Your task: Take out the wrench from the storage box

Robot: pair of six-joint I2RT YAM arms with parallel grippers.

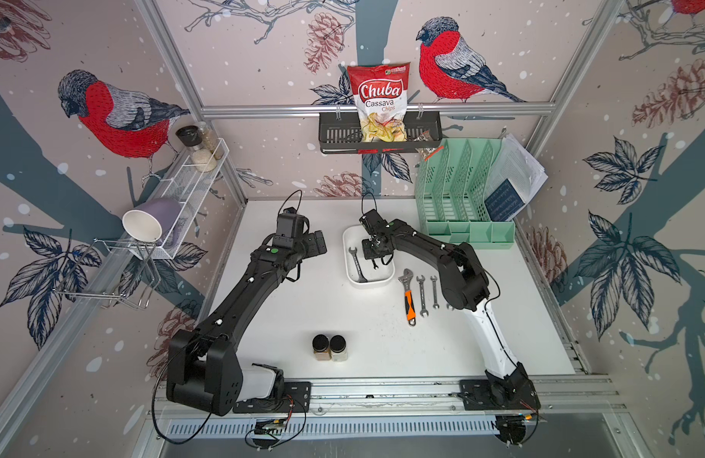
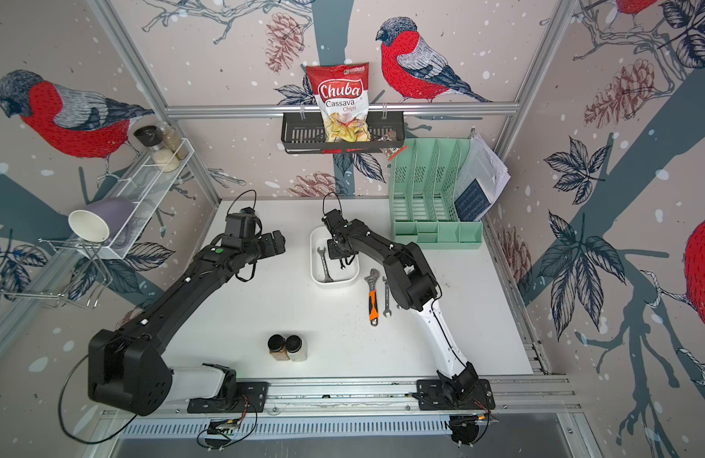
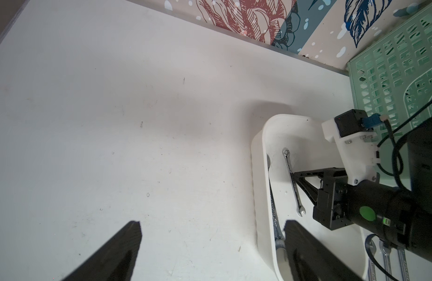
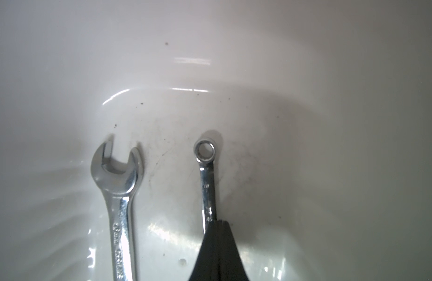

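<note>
Inside the white storage box point(image 1: 392, 276) lie two silver wrenches. The larger wrench point(image 4: 121, 224) rests along the left wall, and the small wrench point(image 4: 208, 187) lies to its right on the floor of the box. My right gripper is shut over the small wrench's shaft, its fingertips covering the lower part in the right wrist view; nothing shows clearly between them. In the left wrist view the small wrench point(image 3: 294, 185) still lies flat, with the right gripper at its middle. My left gripper stands open and empty, left of the box.
An orange-handled adjustable wrench point(image 1: 408, 297) and several more wrenches point(image 1: 422, 296) lie right of the box. Two jars point(image 1: 329, 348) stand at the front. A green rack point(image 1: 467, 235) is at the back right. The table left of the box is clear.
</note>
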